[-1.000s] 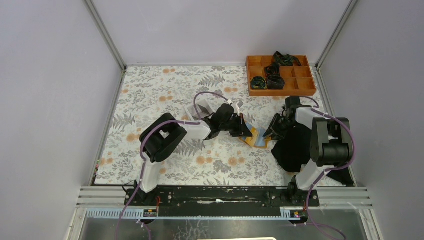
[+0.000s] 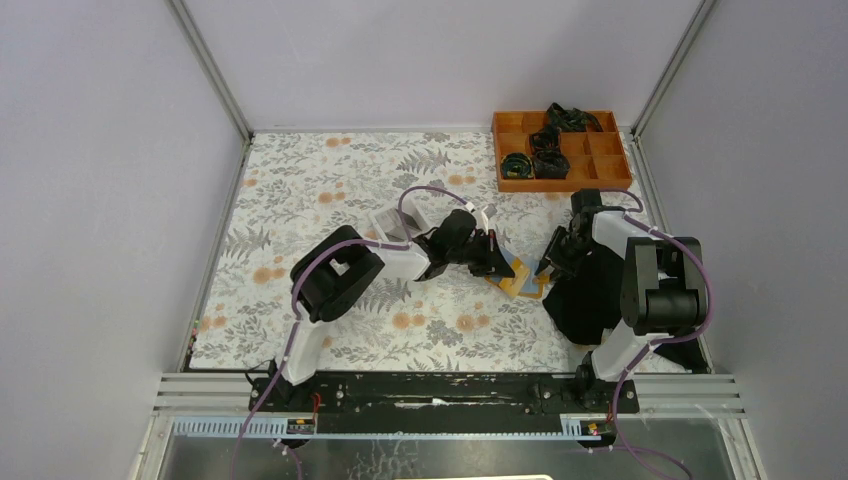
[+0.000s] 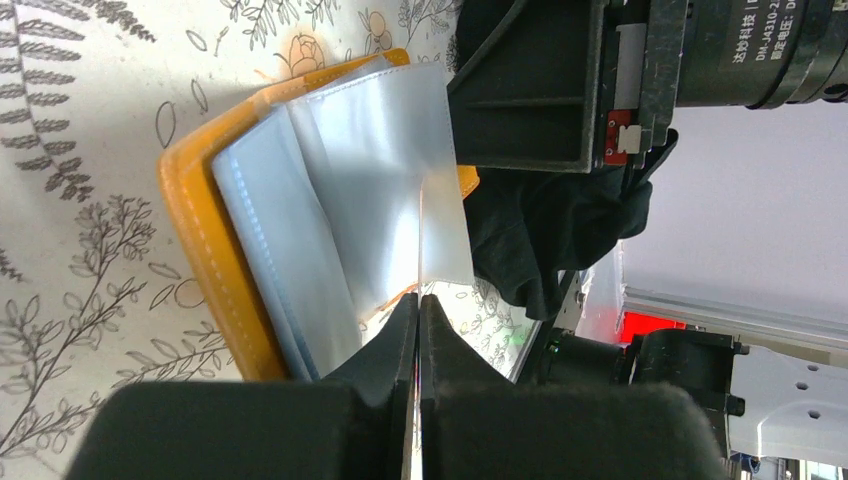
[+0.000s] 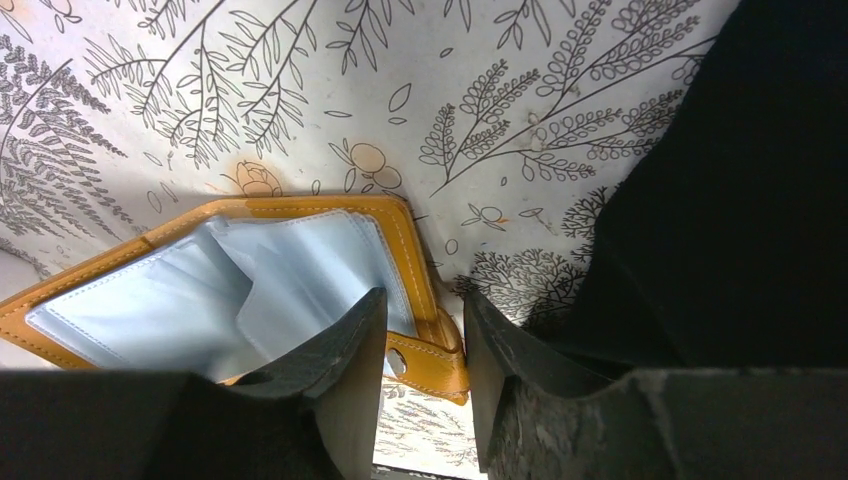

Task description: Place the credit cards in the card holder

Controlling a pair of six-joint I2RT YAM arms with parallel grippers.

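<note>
A tan leather card holder (image 4: 243, 208) with pale translucent sleeves (image 4: 305, 270) lies open on the patterned table, between my two grippers. My left gripper is shut over it; a thin pale edge runs up from its tips, and I cannot tell whether that is held. My right gripper is part open at the holder's corner, around the tan flap (image 4: 430, 365) with a metal snap. I cannot make out any separate card with certainty.
A black cloth (image 2: 578, 310) lies right of the holder, under the right arm. An orange compartment tray (image 2: 607, 170) with dark items stands at the back right. A white object (image 2: 387, 225) is behind the left arm. The table's left part is clear.
In the top view both grippers and the card holder have shifted slightly to the right over the last second.
</note>
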